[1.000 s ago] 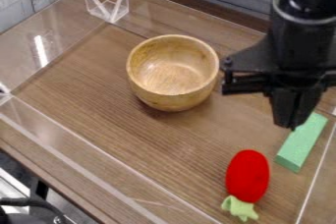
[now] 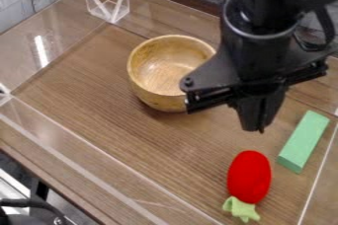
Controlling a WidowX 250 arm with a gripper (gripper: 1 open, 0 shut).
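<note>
My black gripper (image 2: 254, 115) hangs large over the right half of the camera view, above the table and right of a light wooden bowl (image 2: 158, 66), which it partly covers. Its lower tip shows nothing held. A red oval object (image 2: 250, 176) with a small pale green piece (image 2: 240, 207) at its lower end lies below the gripper near the front. A mint green rectangular block (image 2: 302, 142) lies at the right, beside the gripper.
The wooden table (image 2: 93, 140) is clear on the left and in the middle front. A small clear plastic V-shaped stand (image 2: 109, 2) stands at the back left. Dark cables lie at the lower left edge.
My gripper has moved left and turned somewhat, now covering part of the bowl's right side. The bowl, red object and green block have not moved.
</note>
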